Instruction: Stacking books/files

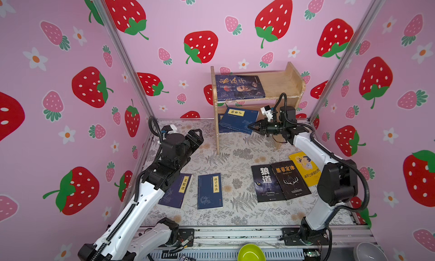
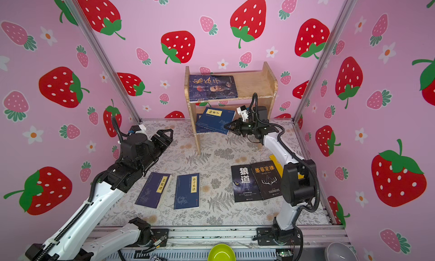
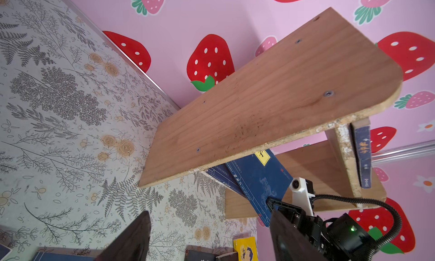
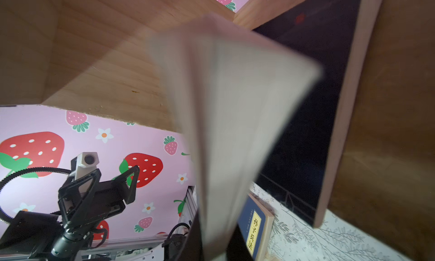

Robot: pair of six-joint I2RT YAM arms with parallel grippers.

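A blue book with a yellow title label (image 1: 239,119) is held at its right corner by my right gripper (image 1: 254,126), which is shut on it. The book tilts in the lower compartment of the wooden shelf (image 1: 302,86). Its page edges (image 4: 235,107) fill the middle of the right wrist view. Partly under it lies another dark blue book (image 1: 225,129) in that compartment. On the upper board rests a purple book (image 1: 240,87). Left of the shelf, clear of it, my left gripper (image 1: 199,135) is part open with nothing between its fingers.
Flat on the table lie a purple book (image 1: 177,191) and a blue book (image 1: 210,191) at front left. A black book (image 1: 268,183), a brown book (image 1: 290,179) and a yellow book (image 1: 305,165) lie at front right. The upper board's right half is bare.
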